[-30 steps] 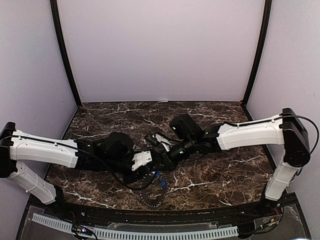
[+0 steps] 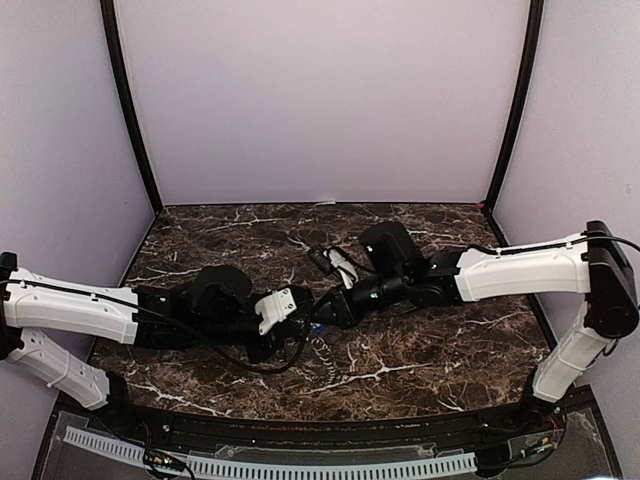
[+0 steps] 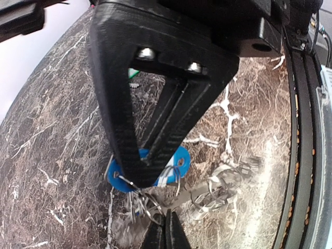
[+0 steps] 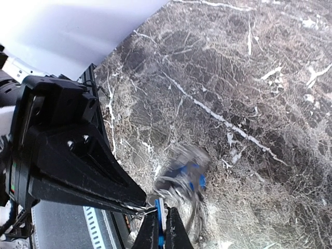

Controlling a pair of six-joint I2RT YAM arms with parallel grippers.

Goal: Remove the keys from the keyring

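Observation:
In the middle of the top view my left gripper (image 2: 303, 318) and right gripper (image 2: 330, 318) nearly meet above the table. The thin metal keyring (image 3: 150, 205) runs into the fingertips of my left gripper, which is shut on it in the left wrist view. A blue tag (image 4: 157, 205) stands edge-on between the fingers of my shut right gripper. The metal keys (image 3: 212, 192) dangle below, motion-blurred, on thin rings. In the right wrist view, blurred wire loops (image 4: 181, 168) with blue among them hang beyond the fingertips. Which key sits on which ring cannot be told.
Behind the right gripper, a green object (image 3: 134, 72) lies on the dark marbled table, mostly covered in the left wrist view. Free tabletop (image 2: 440, 370) extends on the front right. A black rail (image 2: 300, 428) runs along the front edge.
My right gripper has shifted right and slightly away from the left one, which has moved a little left. The hanging keys have swung and now reach less far toward the front edge.

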